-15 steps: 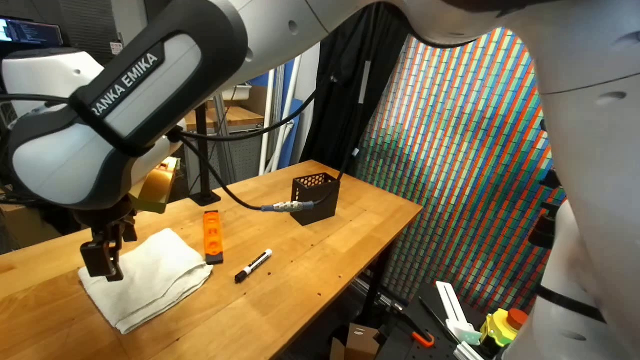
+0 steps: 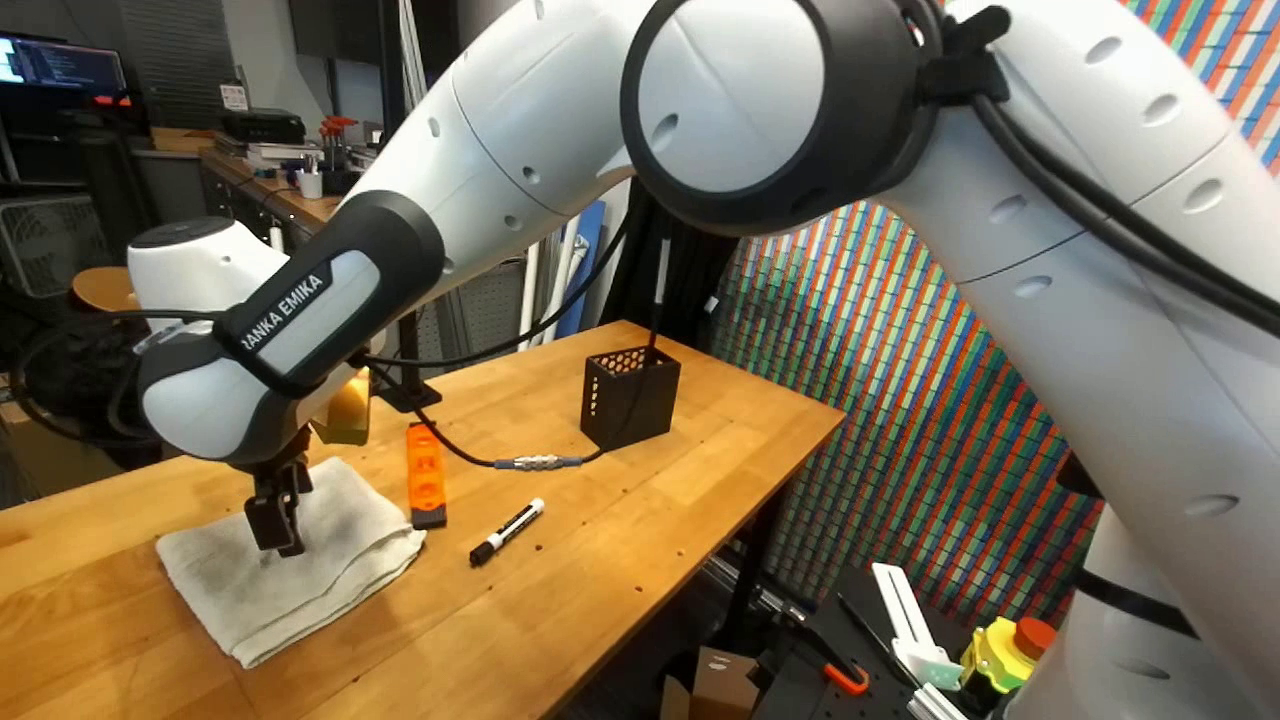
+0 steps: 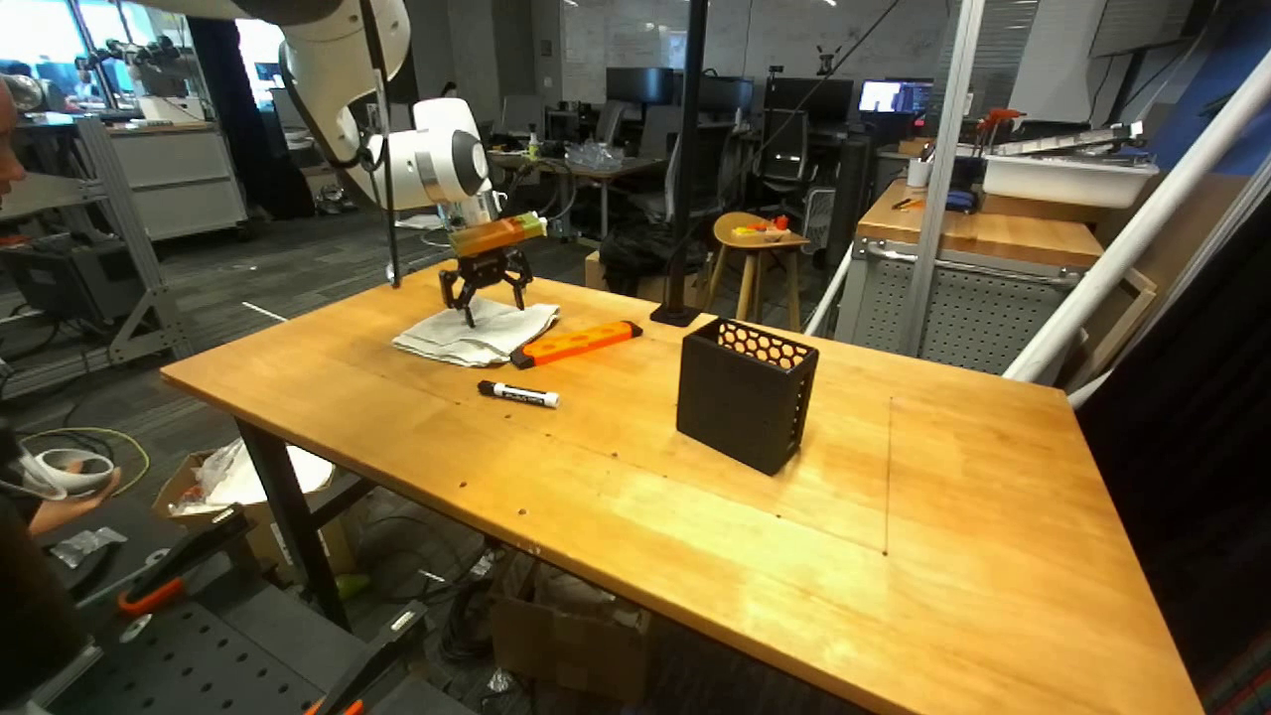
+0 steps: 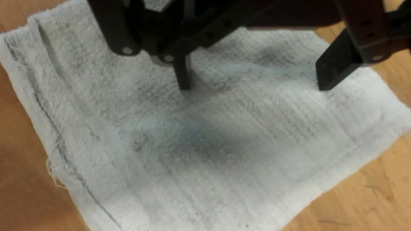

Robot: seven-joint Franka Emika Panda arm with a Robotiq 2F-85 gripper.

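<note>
A folded whitish cloth (image 2: 324,576) lies on the wooden table, its layered edge facing the front. Over it my gripper points downward, its two black fingers wide apart and nothing between them. The fingertips are very near the cloth's surface; whether they touch it I cannot tell. In the second exterior view the cloth (image 3: 459,339) shows below the spread gripper (image 3: 477,310). The wrist view is mostly filled by the cloth (image 4: 250,173), which has faint bluish patches and shallow creases.
Beside the cloth lies an orange level (image 3: 580,345). A black-and-white marker (image 2: 507,532) rests nearer the front edge. Farther right stands a black perforated box (image 3: 745,399). A dark post (image 3: 676,312) rises at the back edge. Table space right of the box is bare.
My gripper has come down toward the cloth and shifted right in the first exterior view, now over the cloth's middle. The cloth, level, marker and box are where they were.
</note>
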